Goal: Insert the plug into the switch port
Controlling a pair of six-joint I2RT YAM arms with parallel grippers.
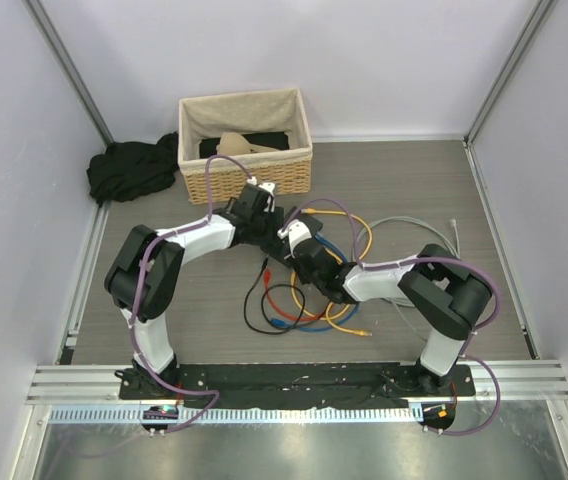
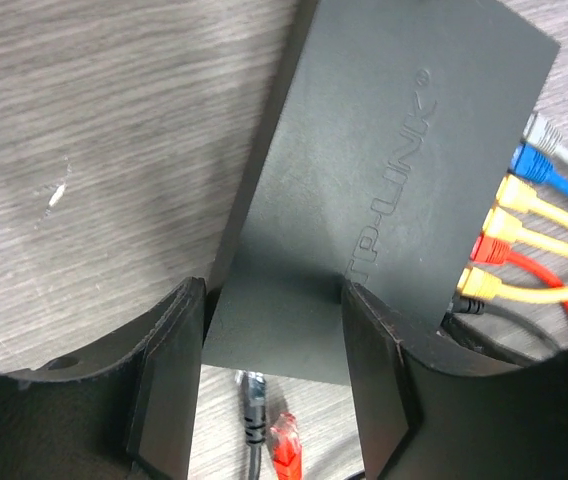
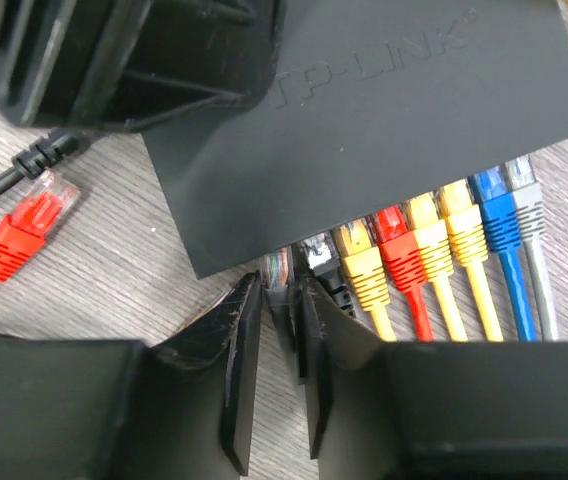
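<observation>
The black TP-LINK switch [image 2: 404, 130] lies on the table between both arms, with a row of grey, blue, yellow, red and black plugs along one edge. In the left wrist view my left gripper has its fingers at the switch's near end, part open around that corner; whether it grips is unclear. In the right wrist view a clear plug [image 3: 278, 280] on a grey cable sits at the switch's edge beside the black one, between the fingers of my right gripper. Whether it is fully seated cannot be told.
A loose red plug [image 3: 34, 225] and a black plug [image 3: 44, 155] lie near the switch. Coiled cables cover the front middle. A wicker basket [image 1: 244, 175] and dark cloth [image 1: 129, 170] are at the back left.
</observation>
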